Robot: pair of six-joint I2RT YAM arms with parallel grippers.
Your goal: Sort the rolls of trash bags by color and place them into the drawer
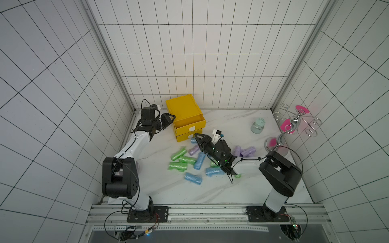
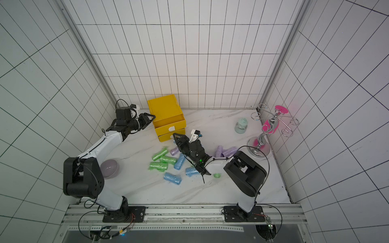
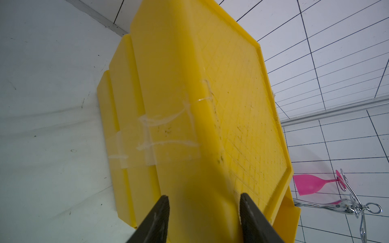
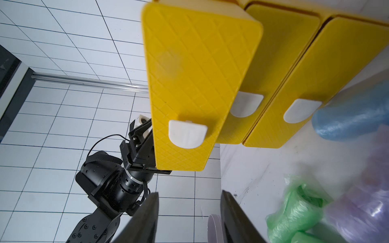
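Note:
The yellow drawer cabinet (image 1: 183, 107) stands at the back, its top drawer (image 4: 198, 77) pulled out and the two lower drawers (image 4: 279, 60) closed. My left gripper is shut on the cabinet's left edge, one finger at its side and one at the top. In front of the drawer handle (image 4: 187, 134) my right gripper stands open, clear of the handle and with nothing between its fingers. Several green rolls (image 1: 177, 166), blue rolls (image 1: 193, 178) and purple rolls (image 2: 175, 151) lie loose on the table. The right arm hides some of them.
A pale jar (image 1: 257, 125) stands at the back right. The metal glass rack (image 2: 261, 141) with pink glasses occupies the right side. A purple bowl (image 2: 109, 168) sits near the left arm. Bare table lies right of the cabinet.

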